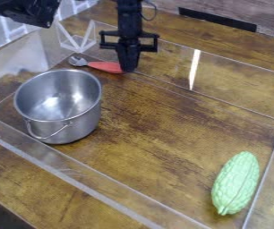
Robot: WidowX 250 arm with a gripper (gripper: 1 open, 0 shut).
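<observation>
My black gripper (129, 55) hangs at the top centre, its tip down at the red handle of a spoon (105, 66), whose metal head points left. The fingertips look closed together; whether any of the handle is between them is too small to tell. A steel pot (58, 106) with a wire handle stands on the left of the wooden table. A pale green bitter melon (235, 183) lies at the lower right.
Clear plastic walls edge the work area on the left, back and right. The middle of the wooden table (158, 134) is bare. A black bar lies at the back right.
</observation>
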